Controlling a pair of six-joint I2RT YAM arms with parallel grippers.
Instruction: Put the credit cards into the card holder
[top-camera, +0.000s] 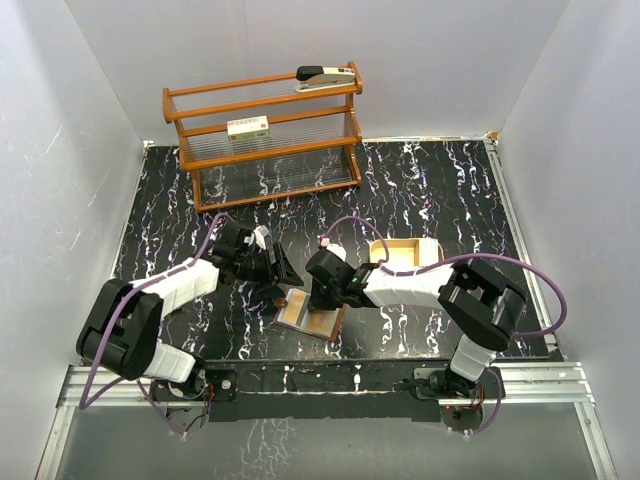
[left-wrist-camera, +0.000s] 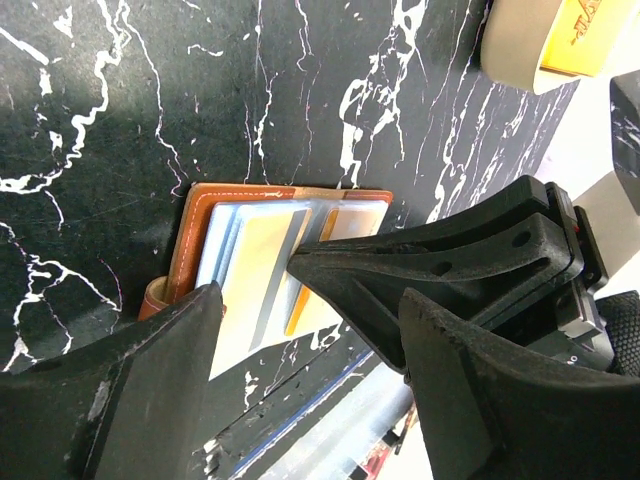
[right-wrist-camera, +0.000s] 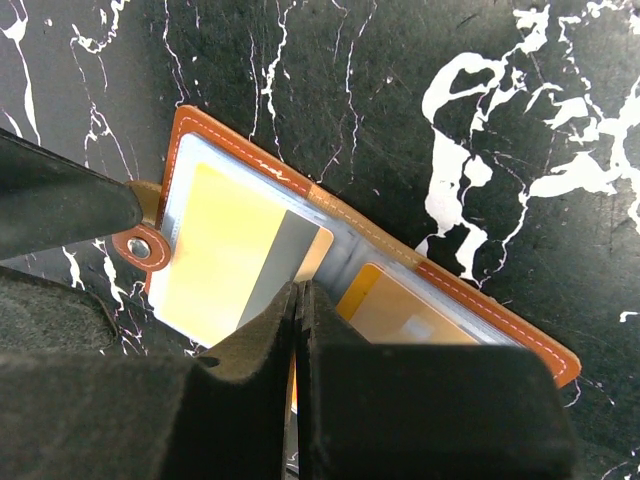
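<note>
The open card holder (top-camera: 290, 310) lies on the dark marble table at front centre, cards (right-wrist-camera: 222, 240) in its clear sleeves, a yellow card on one side and an orange one (right-wrist-camera: 395, 310) on the other. My right gripper (top-camera: 318, 298) is shut, its tips pressed down over the holder's middle at the cards' edge; nothing shows clearly between them. My left gripper (top-camera: 278, 275) stands open at the holder's left end, one finger beside its strap, with nothing held between the fingers.
A tan box (top-camera: 400, 250) with cards stands behind the right arm. At the back is a wooden shelf (top-camera: 270, 192) with a stapler (top-camera: 325, 76) and a small box (top-camera: 247, 127). The table's left and rear middle are clear.
</note>
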